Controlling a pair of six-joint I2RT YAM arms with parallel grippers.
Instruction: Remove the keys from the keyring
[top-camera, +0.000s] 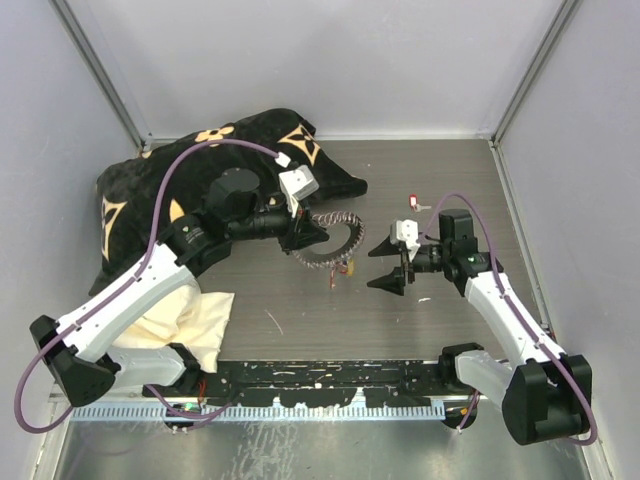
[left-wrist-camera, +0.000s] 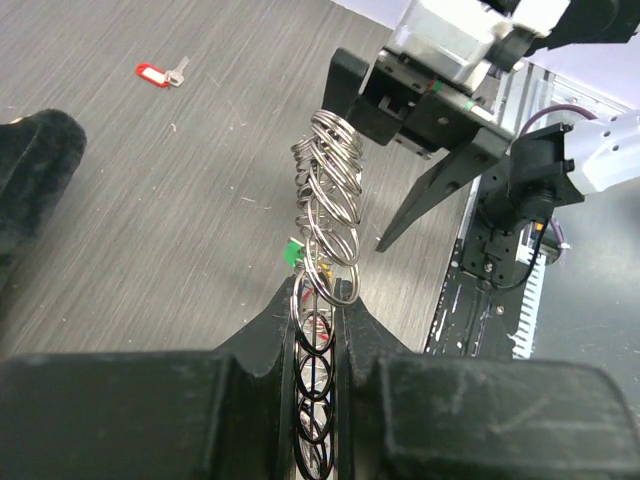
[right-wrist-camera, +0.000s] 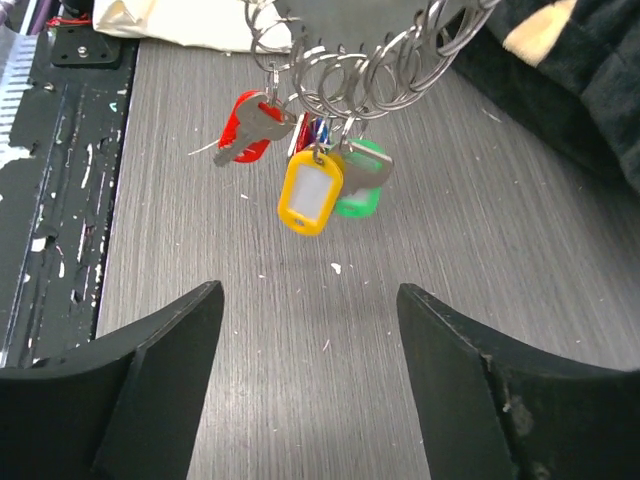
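A large ring of coiled wire keyring (top-camera: 340, 218) hangs from my left gripper (top-camera: 304, 228), which is shut on it; in the left wrist view the coils (left-wrist-camera: 326, 190) run down between its fingers. At the bottom of the ring, in the right wrist view, hang a yellow tag (right-wrist-camera: 310, 195), a green tag (right-wrist-camera: 365, 200), a red tag (right-wrist-camera: 242, 132) and silver keys (right-wrist-camera: 262, 120). My right gripper (top-camera: 378, 266) stands open just right of the ring, its fingers empty and apart from the tags.
A red-tagged key (top-camera: 415, 204) lies at the back right of the grey board. A black patterned cloth (top-camera: 150, 180) and a cream cloth (top-camera: 200, 330) cover the left side. The middle front of the board is clear.
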